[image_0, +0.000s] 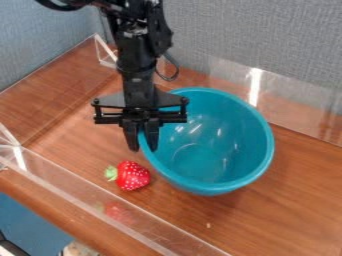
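Observation:
A turquoise plastic bowl (218, 150) rests on the wooden surface at the centre right. My black gripper (142, 138) hangs over the bowl's left side, its fingers pointing down beside the rim; whether they are closed on the rim is hard to tell. A red strawberry (132, 176) with a green top lies on the wood just below and left of the bowl, apart from it.
Clear low walls (94, 205) border the wooden surface (274, 215) at the front left and along the back. Grey panels stand behind. There is bare wood left of the gripper and at the front right.

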